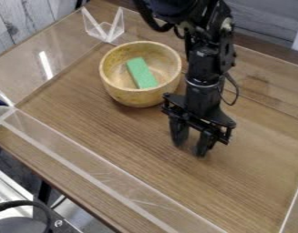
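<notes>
My gripper [194, 136] is low over the wooden table [138, 182], right of center, with its dark fingers pointing down at the bare wood. Nothing sits between them, and they are a little apart. A yellow bowl [120, 89] holding a green block [140, 73] stands to the upper left of the gripper.
A clear V-shaped plastic piece [104, 27] lies at the top left. A dark coiled object [24, 220] is at the bottom left corner. The table's front and right are mostly bare.
</notes>
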